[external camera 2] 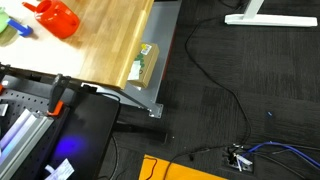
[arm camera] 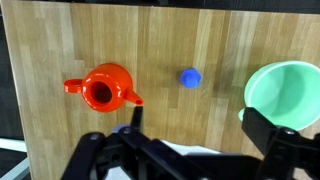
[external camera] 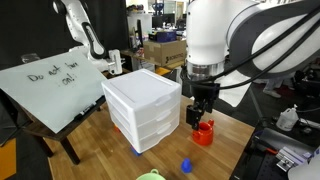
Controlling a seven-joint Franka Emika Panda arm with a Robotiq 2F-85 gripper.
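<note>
In the wrist view my gripper is open above the table, with its fingers [arm camera: 270, 145] wide apart and nothing held between them. A red pot [arm camera: 105, 88] with a handle and spout stands toward the left. Right of it is a small blue object [arm camera: 190, 77], and a pale green bowl [arm camera: 285, 95] sits at the right. In exterior view 1 the red pot [external camera: 204, 136] appears below the arm, near the gripper [external camera: 205, 102]. A white drawer box [external camera: 143, 105] stands to the left of the arm.
Another blue piece [external camera: 137, 152] lies beside the drawer box. A tilted whiteboard [external camera: 50, 88] stands farther back. Exterior view 2 shows a wooden table edge [external camera 2: 125, 65] with dark floor beyond. Tabletop with a small blue object on it separates the red pot from the green bowl.
</note>
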